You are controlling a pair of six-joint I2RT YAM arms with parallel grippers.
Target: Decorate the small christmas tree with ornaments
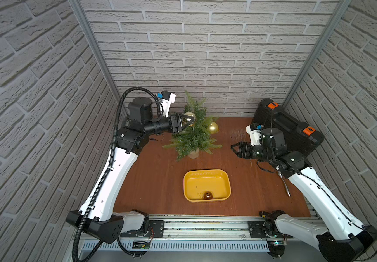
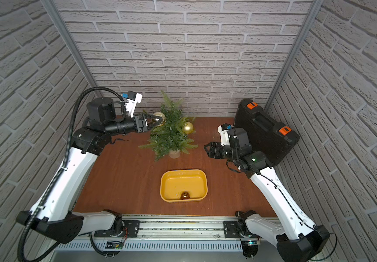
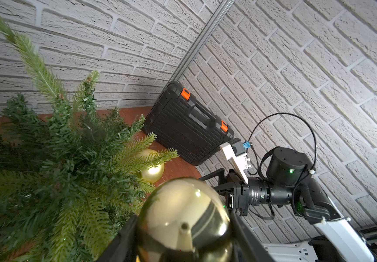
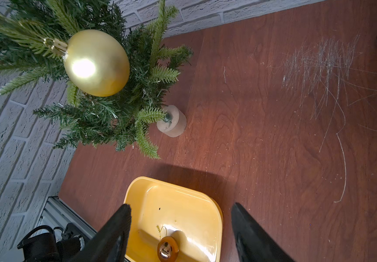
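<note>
A small christmas tree [image 1: 192, 139] stands on the table with a gold ball [image 4: 96, 63] hanging on its right side. My left gripper [image 1: 184, 122] is shut on another gold ball [image 3: 184, 214], at the tree's upper left, in front of its branches. My right gripper stands open and empty right of the tree, above the table. The yellow tray [image 1: 188, 185] in front of the tree holds a small copper ornament [image 4: 167, 249].
A black case [image 2: 265, 131] leans at the back right. A metal utensil [image 1: 284, 185] lies on the right of the table. The table left of the tray [image 1: 149, 183] is clear.
</note>
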